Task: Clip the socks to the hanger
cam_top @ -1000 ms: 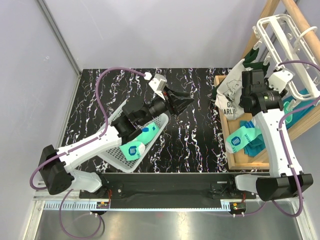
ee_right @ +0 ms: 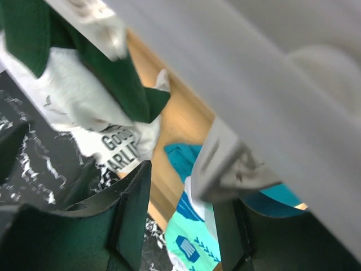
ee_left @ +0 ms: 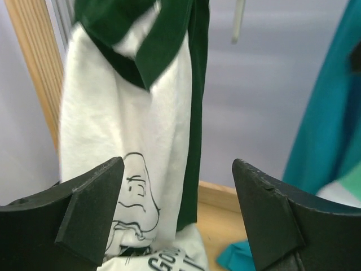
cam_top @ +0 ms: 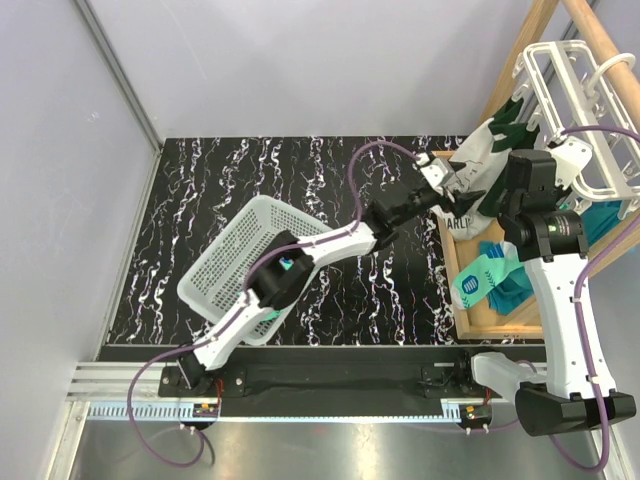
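Note:
The white hanger (cam_top: 608,192) stands at the right. White and dark green socks (ee_left: 169,124) printed with lettering hang from its far side. My left gripper (cam_top: 466,188) is beside them; in the left wrist view its fingers (ee_left: 93,212) are wide apart, with the socks beyond and grip not closed on them. My right gripper is under the hanger bar, fingers parted; a blurred white hanger part (ee_right: 217,164) lies by its right finger. A mint and white sock (cam_top: 487,275) hangs below it. Whether cloth lies between the right fingers is unclear.
A white basket (cam_top: 215,250) stands on the black marbled table (cam_top: 385,310), its mint socks mostly covered by the left arm. A wooden frame (cam_top: 530,45) holds the hanger over a wooden base (cam_top: 450,255). Teal cloth (ee_left: 316,113) hangs at the right.
The left arm has swung rightward from above the basket to the hanging white and green socks. My right gripper has shifted slightly right, staying by the hanger.

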